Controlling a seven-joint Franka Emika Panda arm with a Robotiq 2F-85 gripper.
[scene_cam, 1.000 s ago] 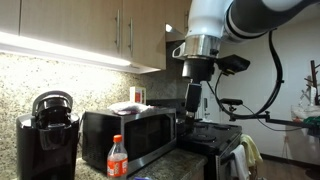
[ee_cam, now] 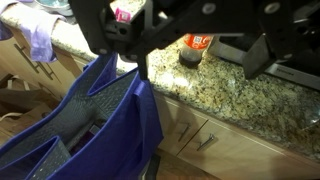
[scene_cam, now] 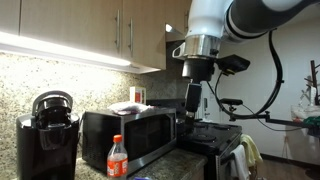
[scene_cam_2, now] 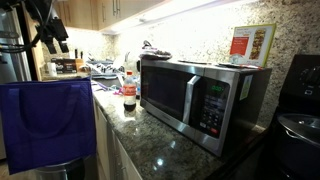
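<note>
My gripper is open, its dark fingers wide apart with nothing held between them. A bottle with a red label shows beyond the gap in the wrist view, standing on the counter; the same bottle is in front of the microwave. In exterior view 2 the gripper hangs above a blue bag. That bag gapes at the top in the wrist view, showing a grey lining and something dark inside that I cannot identify.
Granite counter runs above wooden cabinets. A black coffee maker stands left of the microwave in exterior view 1, and the stove lies to its right. A pink item is on the counter.
</note>
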